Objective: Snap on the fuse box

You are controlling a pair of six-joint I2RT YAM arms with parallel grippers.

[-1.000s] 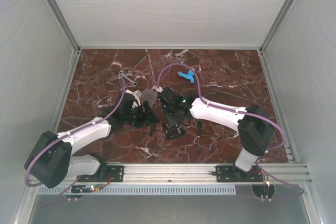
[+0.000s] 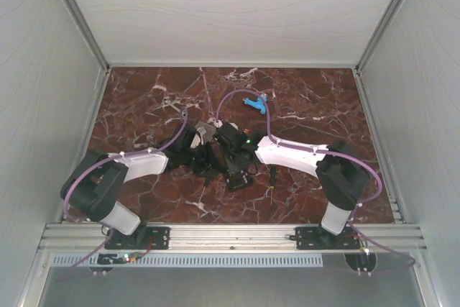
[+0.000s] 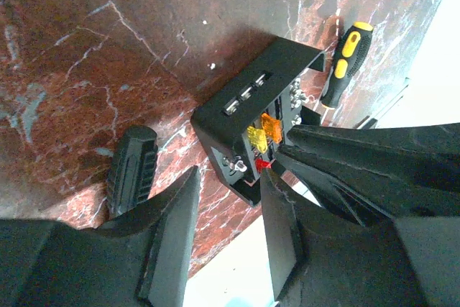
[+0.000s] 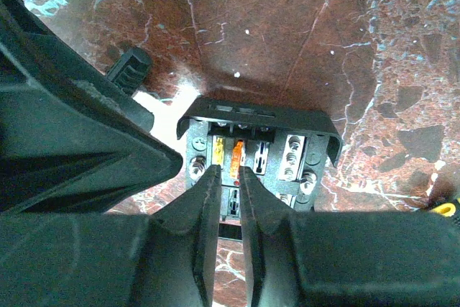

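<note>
The black fuse box point(image 2: 238, 181) lies near the table's middle, holding yellow, orange and red fuses point(image 4: 236, 157). My right gripper is shut, its tips together over the orange fuse area; nothing shows held between them. My left gripper stands part open beside the fuse box point(image 3: 230, 106), its fingers apart with the box seen beyond the gap. In the right wrist view the left gripper's dark body fills the left side, close to the box.
A yellow-black screwdriver point(image 3: 345, 62) lies beside the box, and a black handled tool point(image 3: 131, 170) on its other side. A blue object point(image 2: 255, 103) lies at the back. The back of the table is mostly clear.
The left arm has moved right and toward the back, closer to the fuse box. The right arm has shifted only slightly.
</note>
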